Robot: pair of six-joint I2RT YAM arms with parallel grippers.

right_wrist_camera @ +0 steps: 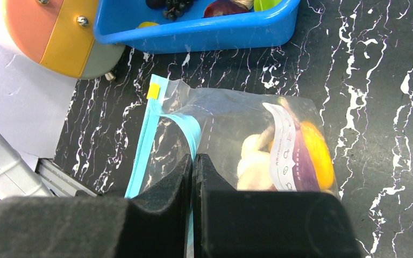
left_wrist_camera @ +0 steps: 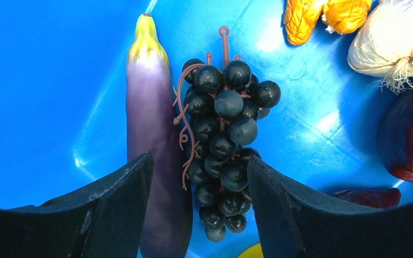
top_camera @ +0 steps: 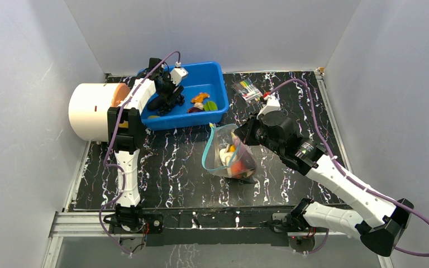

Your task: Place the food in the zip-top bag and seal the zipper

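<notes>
My left gripper is open over the blue bin (top_camera: pixel 215 75), its fingers either side of an eggplant (left_wrist_camera: pixel 156 123) and a bunch of black grapes (left_wrist_camera: pixel 223 140) lying side by side. Nothing is gripped there. The clear zip top bag (right_wrist_camera: pixel 220 118) stands on the counter with its teal-rimmed mouth open and a yellow slider (right_wrist_camera: pixel 153 91) at one end. Inside it are a white item (right_wrist_camera: pixel 255 164), an orange-yellow item (right_wrist_camera: pixel 317 153) and other food. My right gripper is shut on the bag's rim (right_wrist_camera: pixel 191 129).
Also in the bin are an orange item (left_wrist_camera: pixel 347 15), garlic (left_wrist_camera: pixel 392 40), a dark round item (left_wrist_camera: pixel 408 140) and a green piece (top_camera: pixel 210 106). A packet of markers (top_camera: pixel 247 90) lies right of the bin. A white cylinder (top_camera: pixel 92 111) stands at the left wall. The front counter is clear.
</notes>
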